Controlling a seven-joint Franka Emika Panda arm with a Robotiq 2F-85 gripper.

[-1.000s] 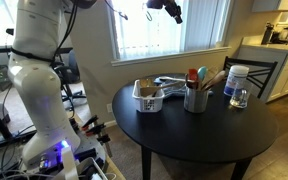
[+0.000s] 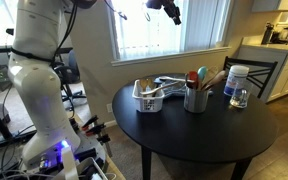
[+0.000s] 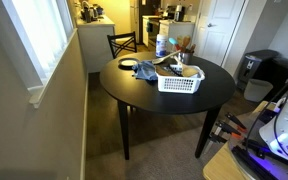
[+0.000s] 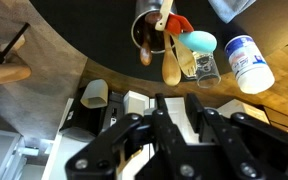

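High above the table in exterior view 1, near the window, is my gripper (image 2: 174, 14), well clear of everything on the tabletop. Its dark parts fill the bottom of the wrist view, with pale shapes around them; whether anything is held there cannot be made out. A metal utensil holder (image 2: 195, 98) stands on the round black table (image 2: 189, 130), with wooden spoons, a red utensil and a teal spoon (image 4: 198, 41) in it. Left of it sits a white basket (image 2: 147, 103), its contents partly hidden by its wall.
Right of the holder are a white canister (image 2: 236, 80) with a blue label and a clear glass (image 2: 240, 98). Behind the basket lies a bluish cloth (image 3: 145, 70). The front and right of the tabletop are bare. A black chair (image 2: 254, 72) stands behind the table.
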